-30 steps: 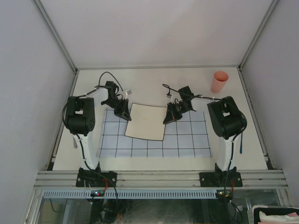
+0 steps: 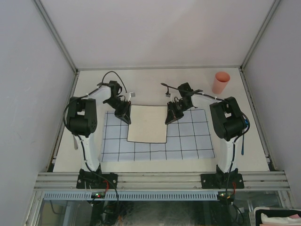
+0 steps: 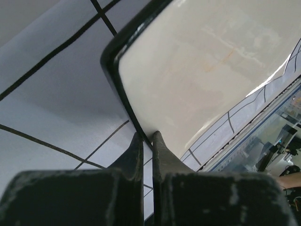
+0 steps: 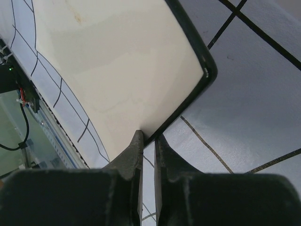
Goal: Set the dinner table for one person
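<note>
A square cream plate with a dark rim (image 2: pixel 147 125) lies over the middle of a white cloth with a dark grid (image 2: pixel 113 141). My left gripper (image 2: pixel 128 121) is shut on the plate's left edge; in the left wrist view its fingertips (image 3: pixel 159 141) pinch the dark rim. On the opposite edge, my right gripper (image 2: pixel 167 121) is likewise shut, its fingers (image 4: pixel 137 141) closed on the rim. Whether the plate touches the cloth or hangs just above it, I cannot tell. Far back on the right stands a pink cup (image 2: pixel 220 83).
A thin blue utensil (image 2: pixel 242 143) lies at the right table edge, partly hidden by the right arm. Something slim and grey (image 2: pixel 75 142) lies at the left edge. The strip of table behind the cloth is mostly bare.
The plate has turned slightly and now sits nearly square to the cloth, shifted a little right and forward. Both grippers moved with it. The cloth's near edge has shifted slightly to the right.
</note>
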